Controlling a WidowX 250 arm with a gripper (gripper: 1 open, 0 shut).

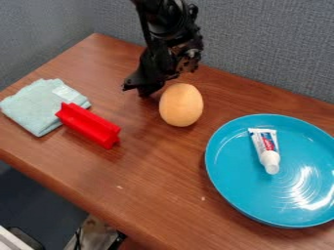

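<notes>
The black gripper [146,84] is low over the table at the top centre, just behind and left of an orange ball [181,104]. Its fingers are dark and partly overlap, so whether anything is between them is unclear. A red ridged block [88,125] lies at the left beside a folded pale cloth [39,103]. On the right a white tube [265,148] rests in a blue plate [303,186].
The wooden table [156,195] has free room in its front middle and at the back left. A grey partition [268,49] borders the back and left.
</notes>
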